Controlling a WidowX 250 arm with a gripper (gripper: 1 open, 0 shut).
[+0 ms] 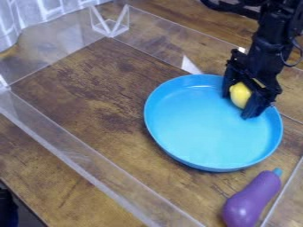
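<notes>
A black gripper (249,84) reaches down from the upper right of the camera view to the back right rim of a round blue plate (201,126). Its dark fingers stand around a yellow object (240,94) on the plate, partly hidden by them; whether they touch it is unclear.
A purple eggplant (249,199) lies at the front right, outside the plate. Clear plastic walls run along the left and back. The wooden floor (83,89) left of the plate is bare.
</notes>
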